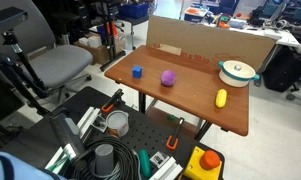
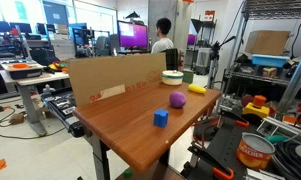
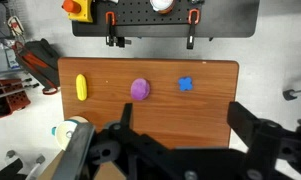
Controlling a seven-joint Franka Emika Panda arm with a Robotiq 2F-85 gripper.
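On the brown wooden table (image 1: 195,101), a small blue cube (image 1: 137,72) sits near one end. A round purple object (image 1: 168,78) lies beside it, towards the middle. Farther along is an elongated yellow object (image 1: 221,98), close to the edge. A white lidded pot with teal trim (image 1: 238,73) stands at the far corner. Seen from above in the wrist view, my gripper is open, its dark fingers wide apart with nothing between them. The blue cube (image 3: 186,83) and purple object (image 3: 140,89) lie ahead of it, apart from the fingers.
An upright cardboard panel (image 2: 125,76) borders the table's back side. Alongside the table is a dark bench (image 3: 245,18) with cables, a can (image 2: 255,150) and a yellow box with a red button (image 1: 205,163). Much of the tabletop is bare.
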